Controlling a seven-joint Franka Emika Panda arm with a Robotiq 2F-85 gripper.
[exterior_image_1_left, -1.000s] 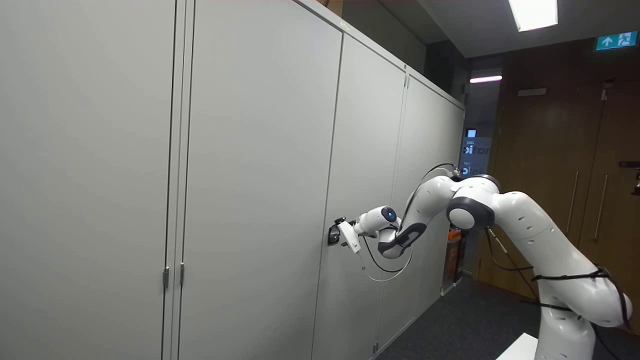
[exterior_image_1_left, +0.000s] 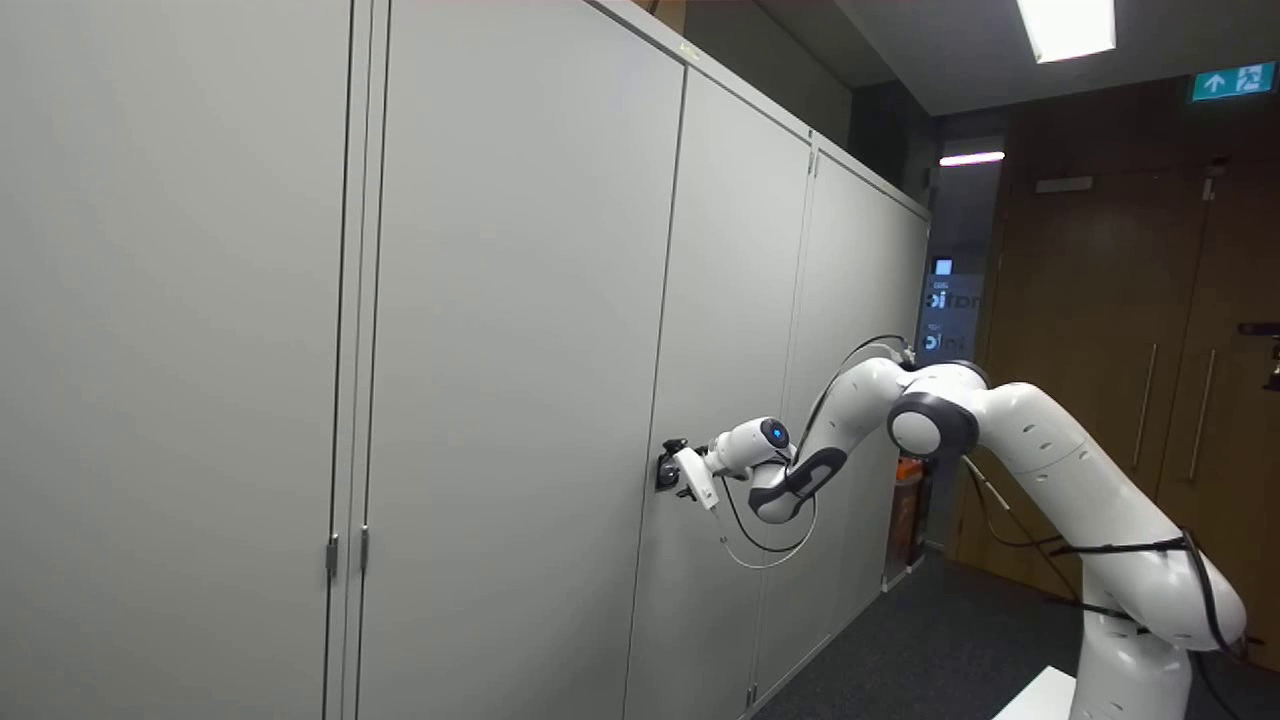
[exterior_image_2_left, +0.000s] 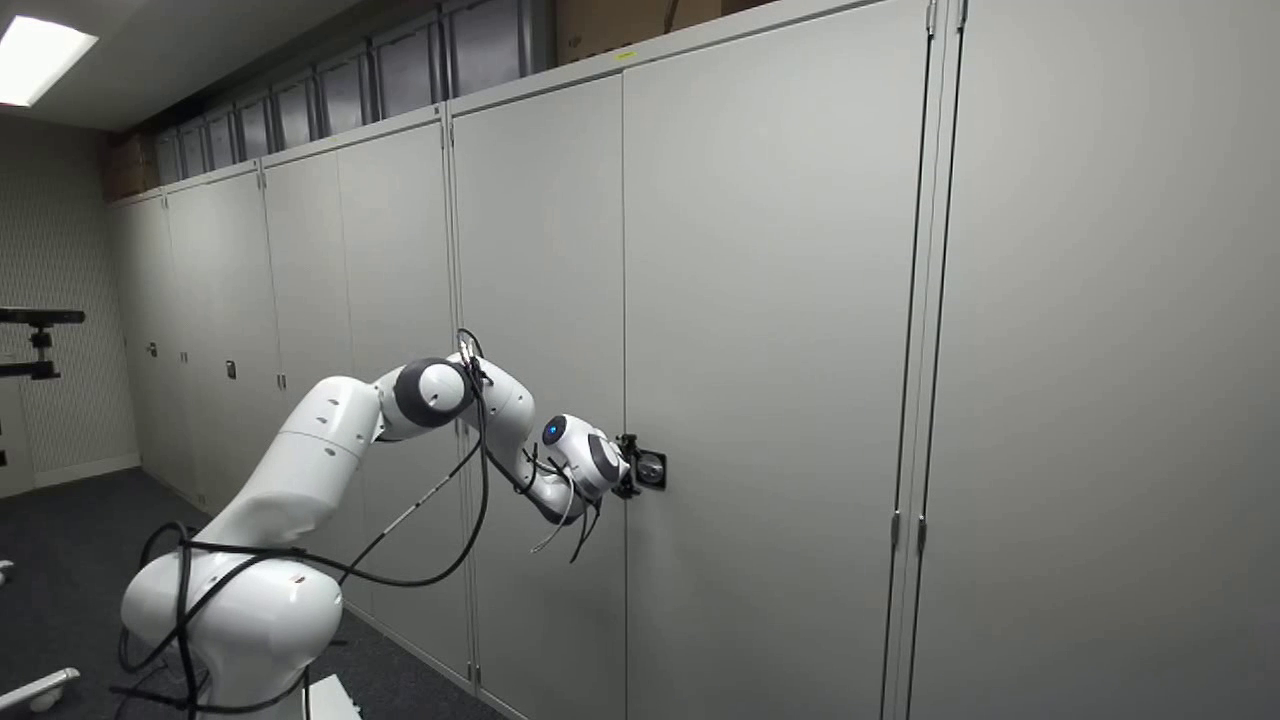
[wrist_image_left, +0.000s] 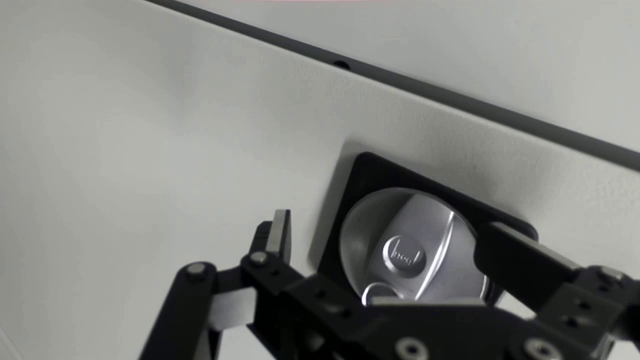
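A round metal turn handle (wrist_image_left: 414, 240) sits in a black square plate (wrist_image_left: 384, 171) on a light grey cabinet door (wrist_image_left: 180, 138). My gripper is open in front of it. In the wrist view, one finger (wrist_image_left: 279, 237) stands over bare door left of the plate, while the other overlaps the plate's right side. Nothing is gripped between them. Whether the right finger touches the handle cannot be told. From the second exterior view, the plate (exterior_image_2_left: 651, 470) shows just right of the gripper, beside the seam between two doors.
Tall grey cabinets (exterior_image_1_left: 516, 300) form a flat wall along the arm's reach. The door seam (wrist_image_left: 420, 90) runs close by the plate. Loose cables (exterior_image_2_left: 414, 582) hang from the arm. Dark carpet (exterior_image_1_left: 864, 648) is open beneath.
In the first exterior view, the arm has shifted slightly left and its wrist sits a little lower. The gripper remains at the handle, and the cabinet doors look the same.
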